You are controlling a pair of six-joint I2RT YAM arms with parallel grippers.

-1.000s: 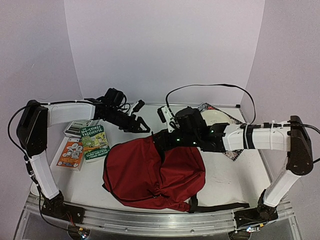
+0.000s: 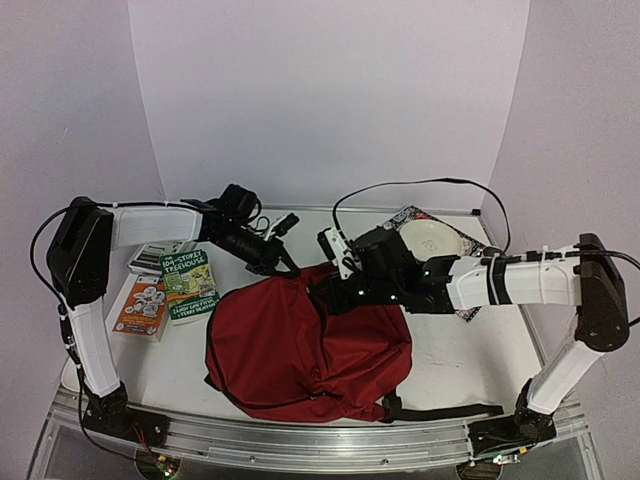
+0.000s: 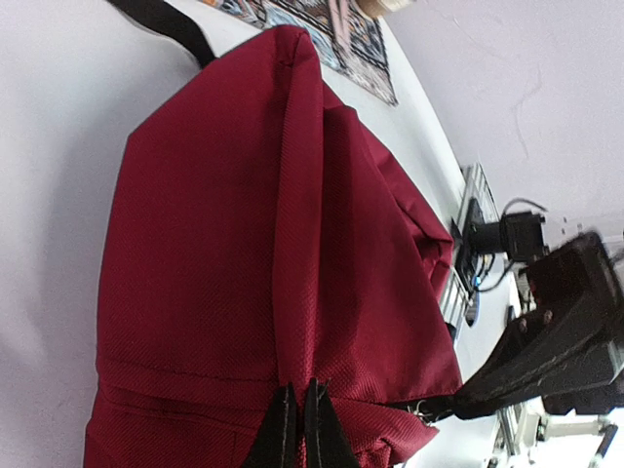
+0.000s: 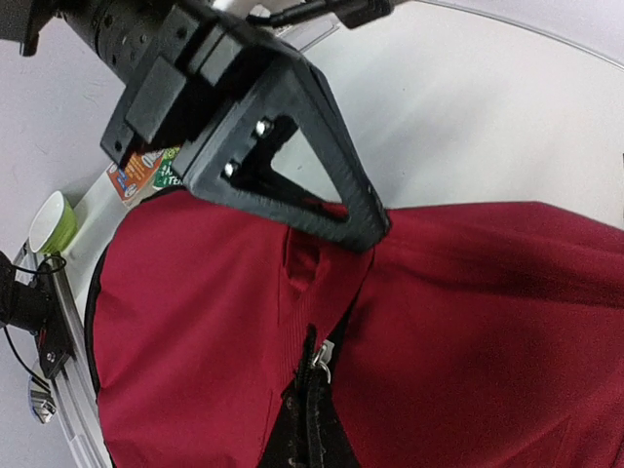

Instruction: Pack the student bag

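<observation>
The red bag [image 2: 265, 350] lies on the table, its upper edge lifted between my two grippers. My left gripper [image 2: 294, 272] is shut on a fold of that edge; in the left wrist view the pinched ridge of red cloth runs straight into the fingers [image 3: 283, 439]. Close beside it, my right gripper is shut at the zipper, where a small metal zipper pull [image 4: 325, 355] shows at its fingertips. The pull's tab looks held there, though the fingers partly hide it. At the left lie a green treehouse book [image 2: 187, 285] and an orange book [image 2: 142, 308].
A white plate [image 2: 432, 240] rests on a dark patterned item [image 2: 468, 312] at the back right. A black strap [image 2: 445, 411] stretches along the front edge. A green bowl [image 4: 54, 224] stands at the table's left. Table right of the bag is clear.
My left gripper has come down and right onto the bag's upper edge, where it was apart from it a second ago. My right gripper stays near the zipper, with only slight shifts.
</observation>
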